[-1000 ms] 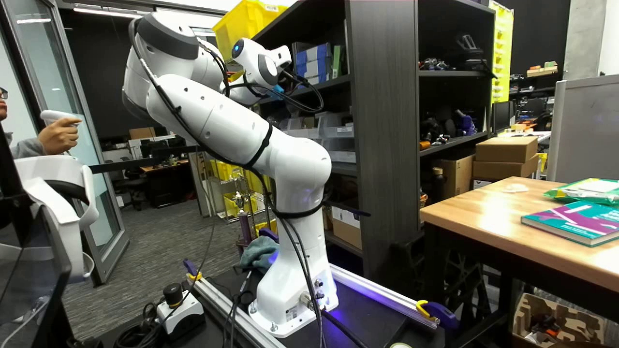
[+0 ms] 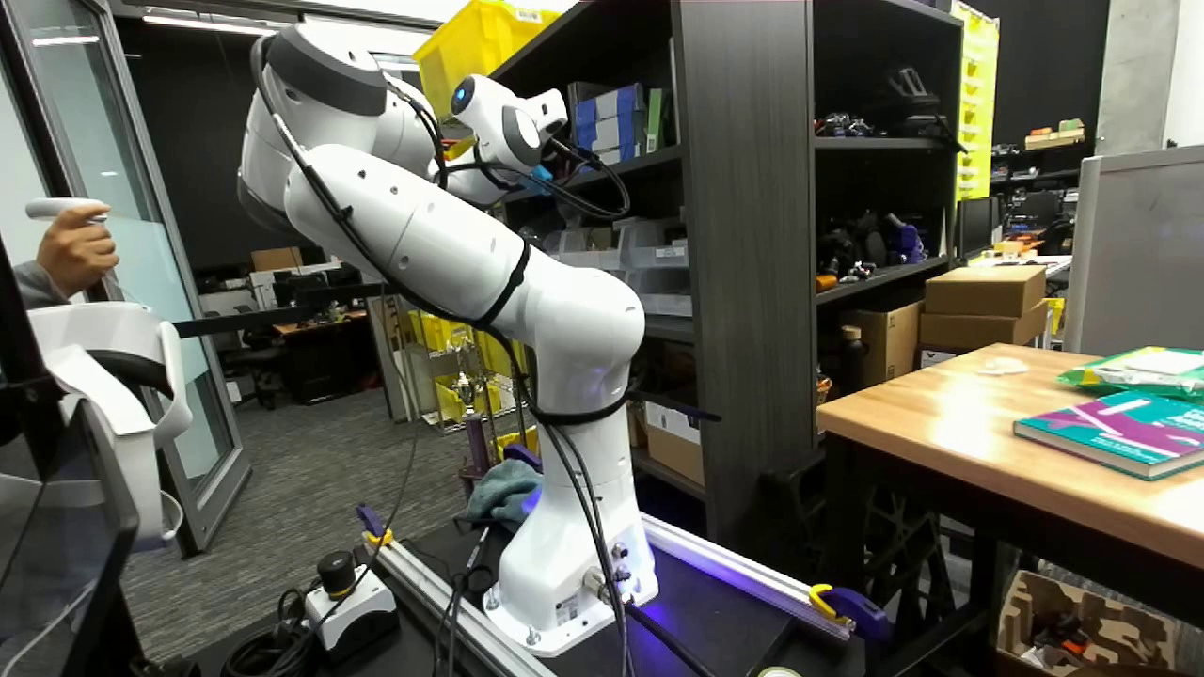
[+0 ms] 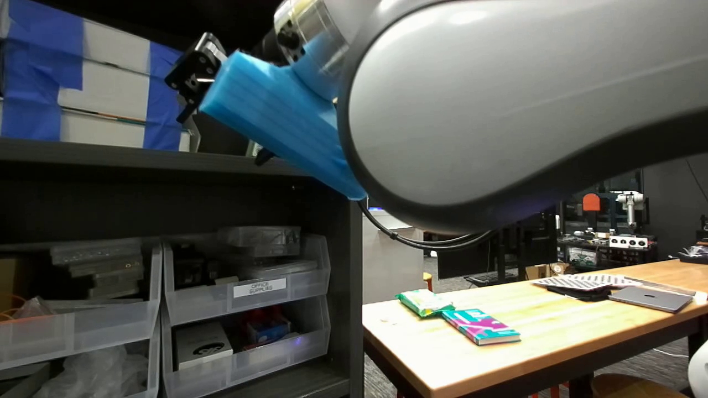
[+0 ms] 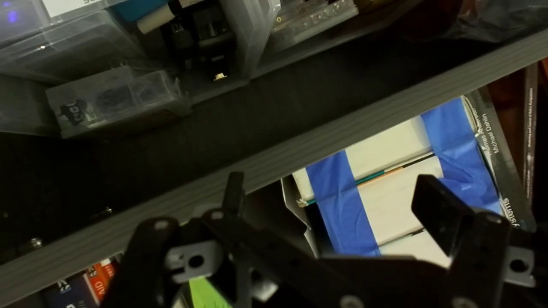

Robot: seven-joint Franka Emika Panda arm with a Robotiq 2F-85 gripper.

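My gripper is open, its two black fingers wide apart at the bottom of the wrist view with nothing held between them. Beyond the gap, white books bound with blue tape stand on a shelf. In exterior view 2 the gripper shows at the upper left, in front of the same taped stack; its distance from the stack is hard to judge. A blue cover sits beside it on the wrist. Exterior view 1 hides most of the gripper behind the wrist and cables.
The dark shelf board runs just below the gripper's level. Clear bins with assorted supplies fill the level beneath. Apart at the right stands a wooden table carrying a teal and purple book and a green packet.
The arm looks unmoved in exterior view 1. At the left edge, the person's hand with the white controller has shifted left, and the face has gone out of view.
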